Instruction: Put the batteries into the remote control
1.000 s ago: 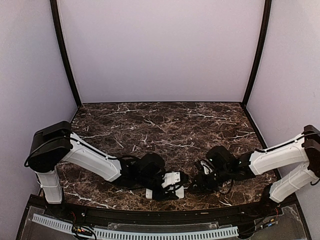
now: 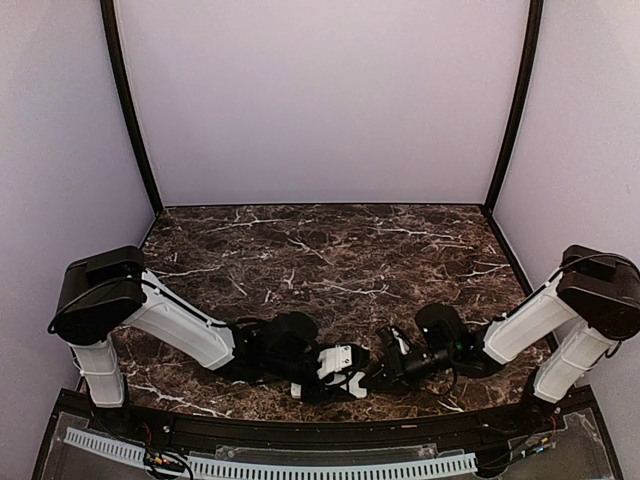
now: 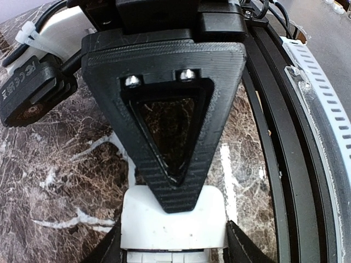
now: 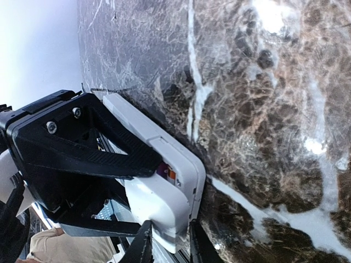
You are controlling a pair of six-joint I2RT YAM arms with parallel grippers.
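In the right wrist view the white remote (image 4: 184, 156) lies along the marbled table, with purple and orange battery ends (image 4: 168, 173) showing in its bay. Over that bay is a smaller white piece, apparently the battery cover (image 4: 159, 200). My left gripper is shut on this cover, which sits between its black fingers. From the opposite side my right gripper reaches in, fingers part open. Its ridged fingertips (image 3: 114, 241) flank the cover (image 3: 173, 227) in the right wrist view; firm contact cannot be told.
Both arms meet close to the front rail (image 2: 300, 430) of the table. Behind them the marble tabletop (image 2: 330, 255) is bare and clear. A white slotted strip (image 2: 340, 468) runs outside the front edge.
My right gripper has come left and slightly toward the front edge, up to the end of the white parts. The left arm has shifted slightly left, still gripping.
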